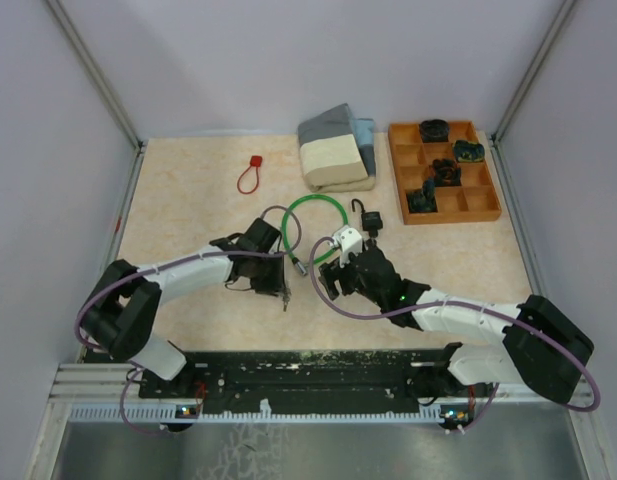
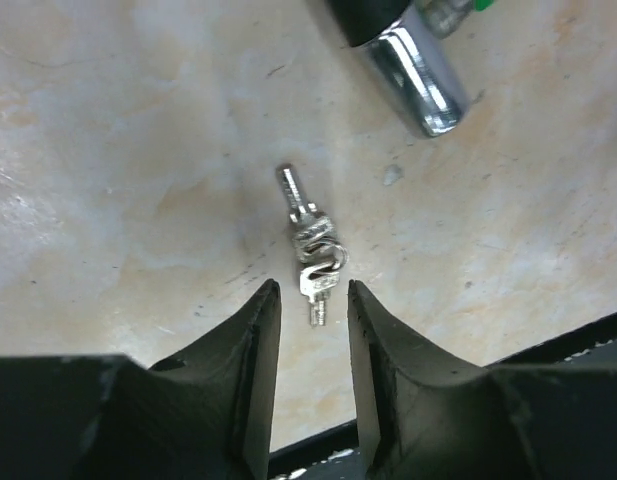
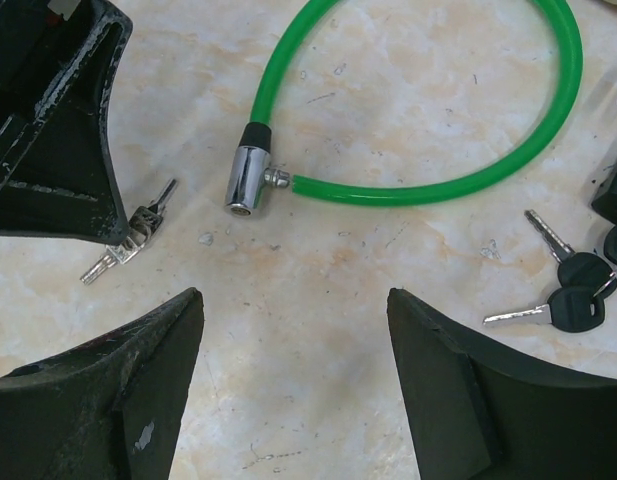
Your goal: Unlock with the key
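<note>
A small bunch of silver keys (image 2: pixel 318 262) lies on the marble surface, just beyond the fingertips of my left gripper, which stands part open with nothing between its fingers. A green cable lock (image 3: pixel 433 194) with a chrome lock body (image 3: pixel 248 178) lies behind the keys. My right gripper stands open and empty over bare surface right of the silver keys. Black-headed keys (image 3: pixel 578 308) lie to its right in the right wrist view.
A black padlock (image 1: pixel 371 221) lies right of the cable. A red loop item (image 1: pixel 255 162) lies at the back left, a folded cloth (image 1: pixel 332 162) at the back middle, and a wooden compartment tray (image 1: pixel 466 210) at the back right. The left side is otherwise clear.
</note>
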